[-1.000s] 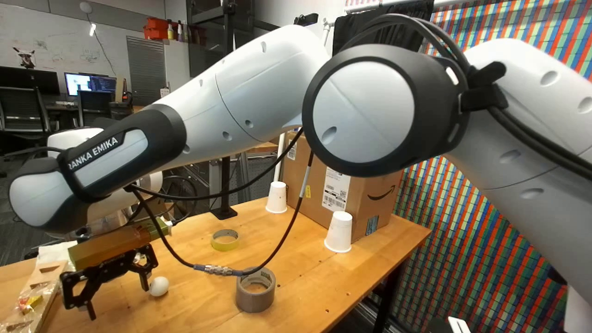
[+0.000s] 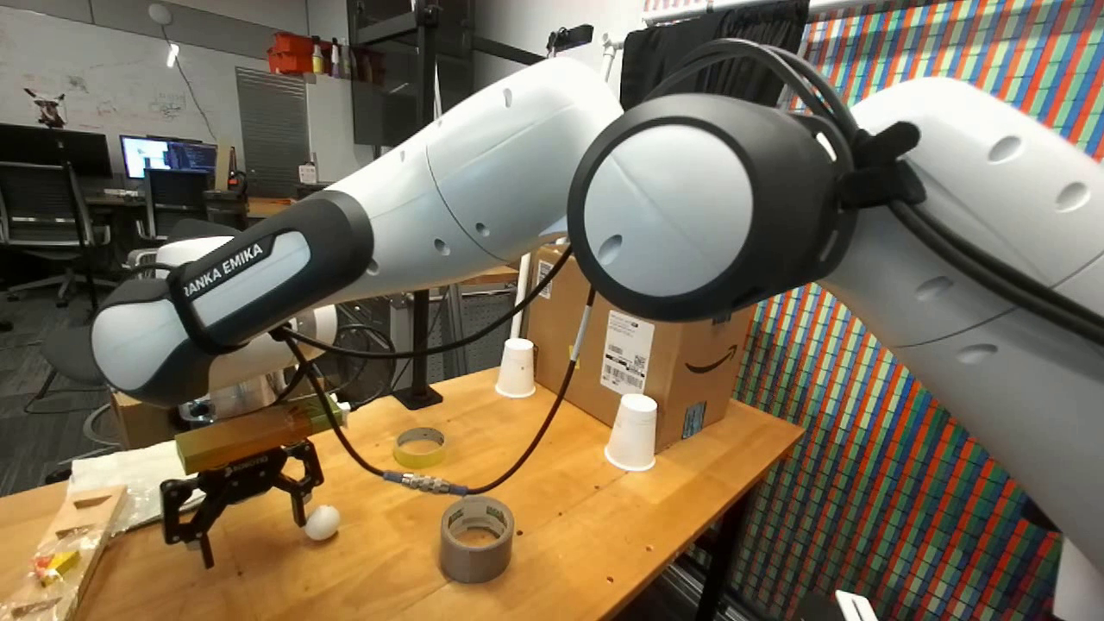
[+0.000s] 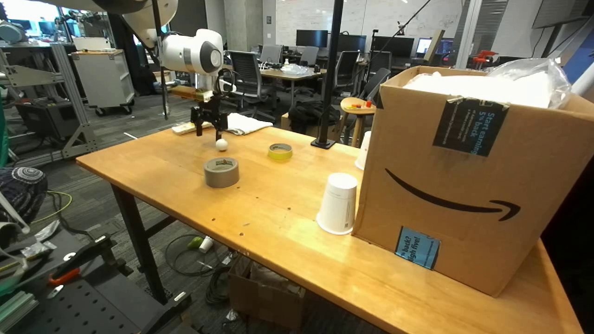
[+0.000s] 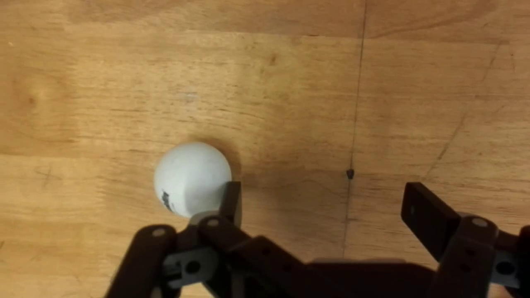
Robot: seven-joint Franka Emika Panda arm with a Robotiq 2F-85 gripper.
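Observation:
A white ball (image 4: 189, 176) with a small dark mark rests on the wooden table. In the wrist view it lies at the outer side of the left finger (image 4: 231, 203), touching it or very close, not between the two fingers. My gripper (image 2: 254, 530) is open just above the table, its fingers wide apart with only bare wood showing between them. From the second exterior view, the ball (image 3: 221, 144) sits right beside the lower end of the near finger. A grey tape roll (image 2: 476, 538) and a yellow tape roll (image 2: 419, 447) lie on the table past the ball.
Two upside-down white cups (image 2: 632, 435) stand by a large cardboard box (image 3: 445, 183). A wooden piece (image 2: 78, 543) and white cloth (image 3: 246, 123) lie at the table's far end. Bare tabletop (image 3: 267, 195) stretches between tape and cups. A cable hangs from the arm.
My gripper has moved right and slightly toward the back in exterior view 1, still open. The ball has shifted the same way, staying beside the same finger. Tape rolls and cups have not moved.

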